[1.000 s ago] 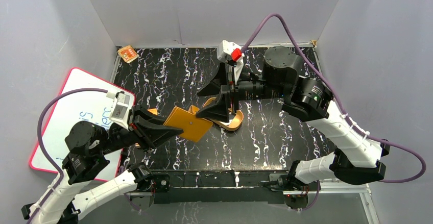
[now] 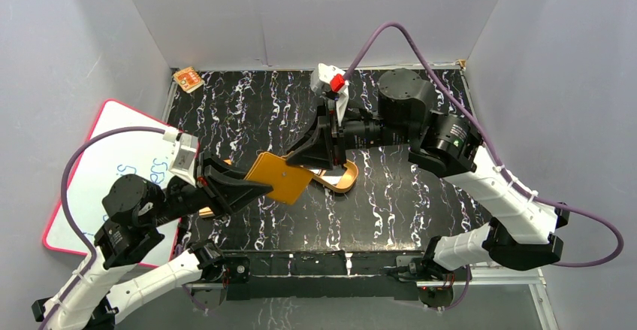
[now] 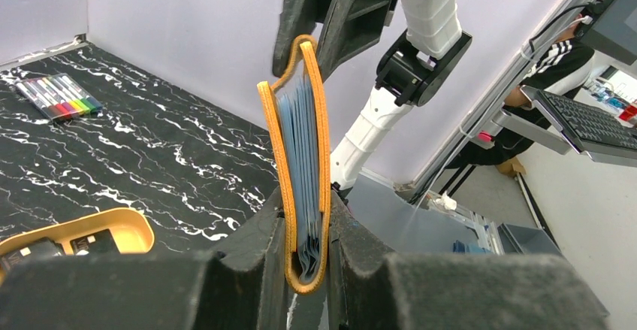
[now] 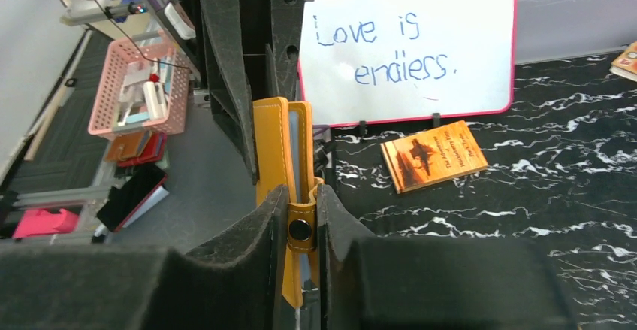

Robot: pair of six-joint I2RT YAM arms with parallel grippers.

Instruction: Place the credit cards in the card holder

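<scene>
An orange card holder hangs above the table between my two grippers. In the left wrist view it stands upright, with clear blue sleeves fanned inside; my left gripper is shut on its lower end. My right gripper has its fingertips at the holder's snap strap, one on each side, apparently pinching it. An orange tray with dark items lies below on the table, partly hidden by the arms in the top view.
A whiteboard leans at the left. An orange book lies near it, another booklet at the back left corner. Coloured markers lie on the black marble table, which has free room at the right.
My right gripper has moved slightly left and its fingers have closed in on the strap at the holder's top. The holder and left gripper have barely moved.
</scene>
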